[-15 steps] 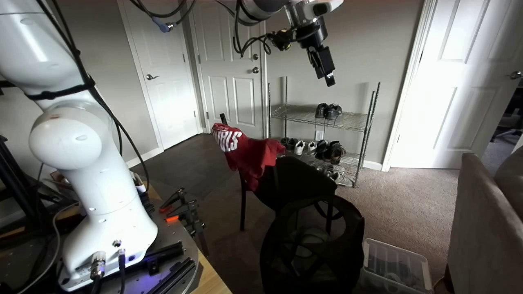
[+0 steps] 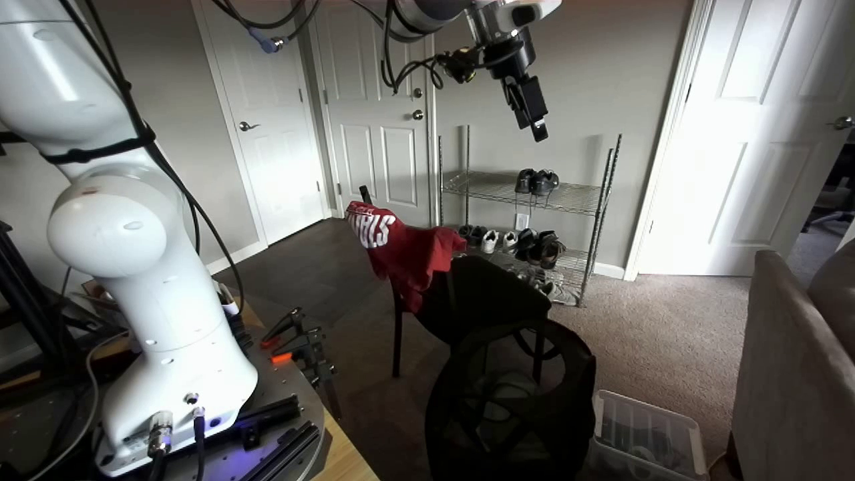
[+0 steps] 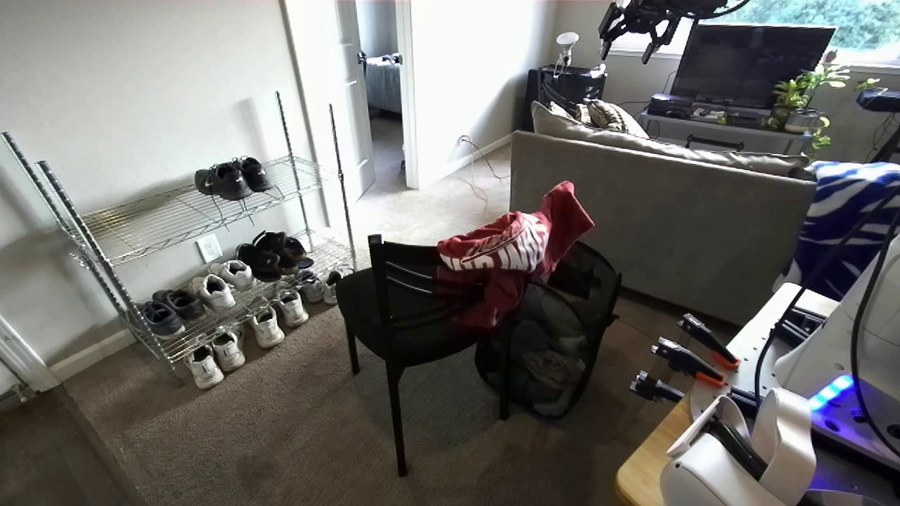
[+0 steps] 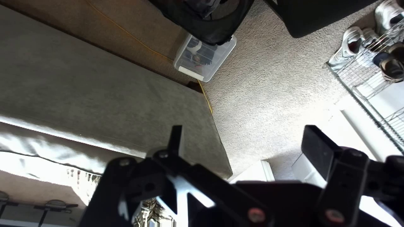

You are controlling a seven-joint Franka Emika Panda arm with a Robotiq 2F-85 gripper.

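Observation:
High in the air, my gripper stands open, its two black fingers wide apart with nothing between them. In exterior view 2 the same gripper (image 3: 626,52) hangs above the sofa, well away from the clothes. A red garment with white lettering (image 2: 413,247) is draped over the back of a black chair (image 3: 413,291). Beside the chair stands a black mesh hamper (image 2: 510,401) with a round opening; clothes (image 3: 548,362) show through its side. Neither garment nor chair back appears in the wrist view.
A wire rack (image 3: 202,219) with several shoes stands by the wall. The grey sofa (image 3: 658,223) and a clear plastic bin (image 4: 204,56) are on the carpet. Clamps (image 3: 688,358) jut from the table edge near the arm base. Carpet between sofa and rack holds the chair and hamper.

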